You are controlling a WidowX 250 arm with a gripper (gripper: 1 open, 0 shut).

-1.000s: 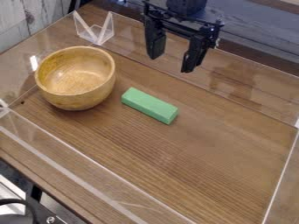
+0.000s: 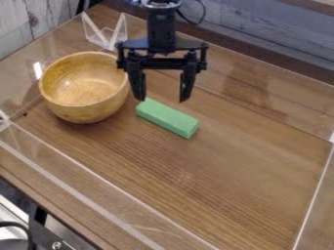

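My black gripper [image 2: 159,80] hangs open in the upper middle of the camera view, its fingers pointing down, just above and behind a green block [image 2: 167,118]. The block lies flat on the wooden table, a little right of a yellow bowl [image 2: 84,105]. Nothing shows between the fingers.
The bowl [image 2: 61,110] takes up the left side of the table. A clear plastic object [image 2: 104,31] stands at the back left. The right and front of the wooden table [image 2: 235,176] are bare.
The gripper has come toward the front and left, down toward the green block, and has turned. The block and bowl have not moved.
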